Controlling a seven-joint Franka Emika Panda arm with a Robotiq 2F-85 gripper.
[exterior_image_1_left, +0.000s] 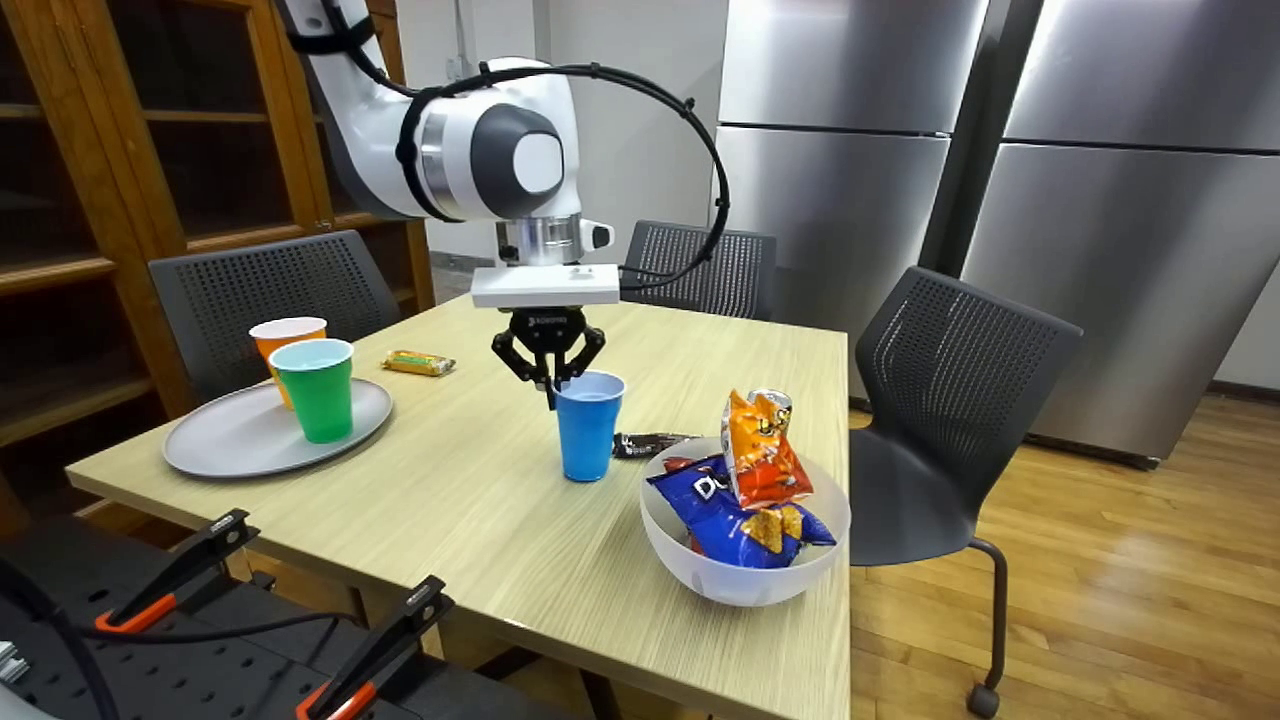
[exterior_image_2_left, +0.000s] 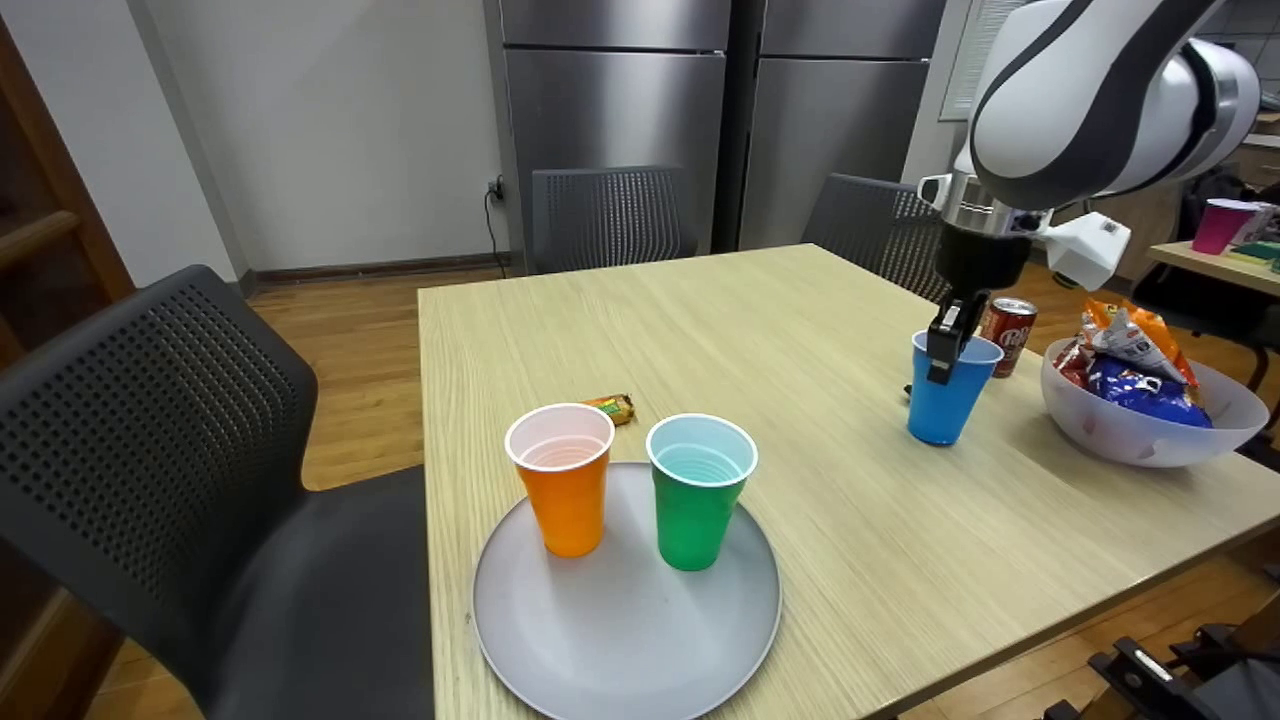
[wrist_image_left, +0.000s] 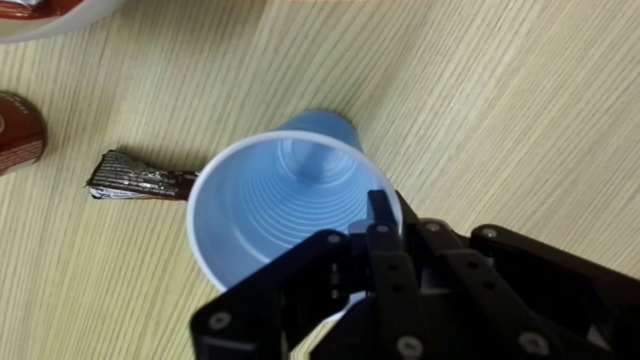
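Note:
A blue cup (exterior_image_1_left: 587, 428) stands on the table, its white-edged rim facing up. My gripper (exterior_image_1_left: 553, 394) is shut on the thin rim at the cup's left side in exterior view 1. The wrist view shows one finger (wrist_image_left: 381, 210) inside the cup (wrist_image_left: 270, 198) and the other outside, the wall pinched between them. An orange cup (exterior_image_2_left: 564, 480) and a green cup (exterior_image_2_left: 696, 504) stand upright on a grey plate (exterior_image_2_left: 624, 648) at the other end of the table, well apart from my gripper.
Beside the blue cup lies a dark-wrapped bar (wrist_image_left: 141, 179). A soda can (exterior_image_2_left: 1008, 336) and a white bowl (exterior_image_2_left: 1134, 446) of snack bags are close by. Another wrapped bar (exterior_image_1_left: 417, 362) lies near the plate. Open table (exterior_image_2_left: 672, 336) separates cup and plate.

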